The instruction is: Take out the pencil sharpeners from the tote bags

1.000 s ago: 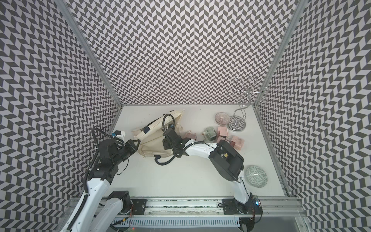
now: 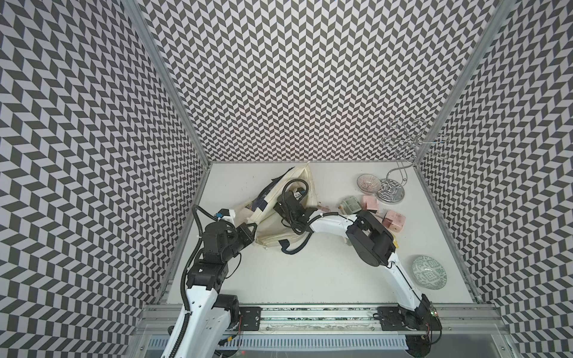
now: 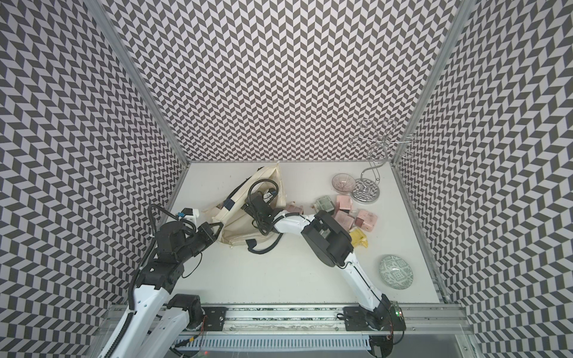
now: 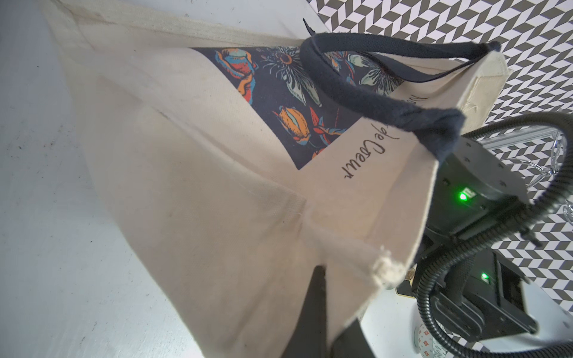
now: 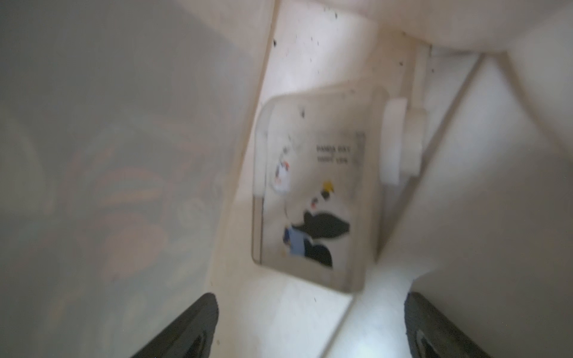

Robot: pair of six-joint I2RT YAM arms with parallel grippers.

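Note:
The cream tote bag (image 3: 238, 231) with its dark floral print (image 4: 286, 101) lies on the left half of the table, mouth held apart. At its near edge my left gripper (image 3: 218, 228) is shut on the bag's cloth; one dark finger (image 4: 315, 310) shows against the fabric. My right gripper reaches into the mouth, fingers wide apart. Past its fingertips, inside the bag, a pale boxy pencil sharpener (image 5: 316, 197) with a panda picture and a white knob lies untouched. From above, the right arm hides the bag's inside.
Pink boxes (image 3: 366, 220) and a green box (image 3: 323, 204) cluster right of the bag, beside a yellow item (image 3: 359, 238). Farther right are a pink glass bowl (image 3: 343, 183), a metal stand (image 3: 366, 189) and a patterned green bowl (image 3: 396, 271). The table's front middle is clear.
The right arm has swung farther left and back, its gripper deeper into the bag. My left gripper has moved slightly right and toward the front, and the bag's near side has shifted with it.

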